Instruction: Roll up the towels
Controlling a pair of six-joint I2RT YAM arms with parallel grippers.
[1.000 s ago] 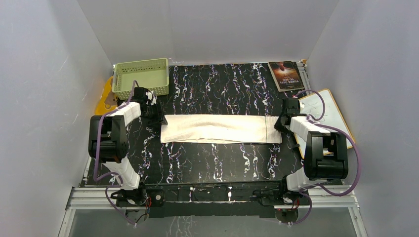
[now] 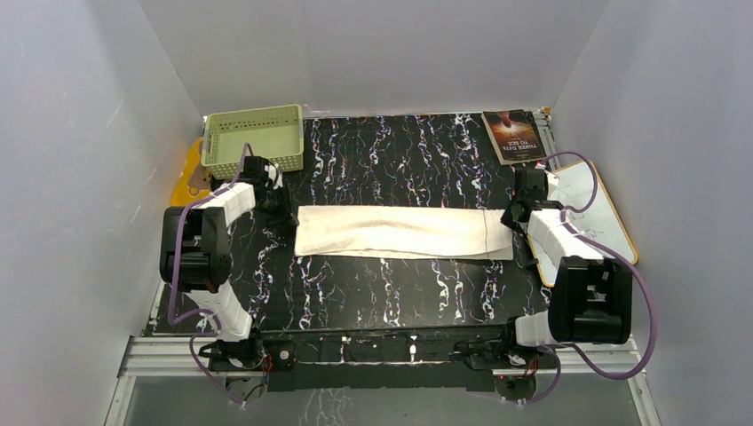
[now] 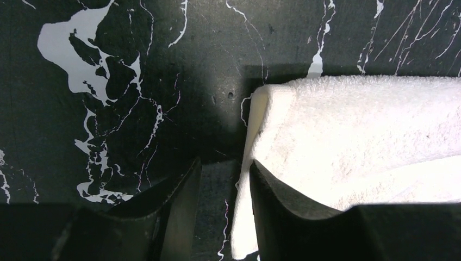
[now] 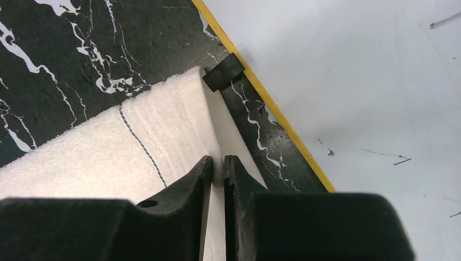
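A white towel lies folded into a long flat strip across the middle of the table. Its upper layer sits slightly askew, so a strip of the lower layer shows along the front. At its right end, my right gripper is shut on the fold of the towel, near a dark stripe. At the other end, my left gripper is open, its fingers apart with dark table between them. Its right finger overlaps the left edge of the towel; whether they touch I cannot tell.
A green basket stands at the back left, beside an orange object. At the back right lies a book. A whiteboard with a yellow rim lies close beside my right gripper. Table is clear behind and in front of the towel.
The towel has slid slightly to the right along with my right gripper. More of the lower layer shows at its front right corner. The left arm has barely moved.
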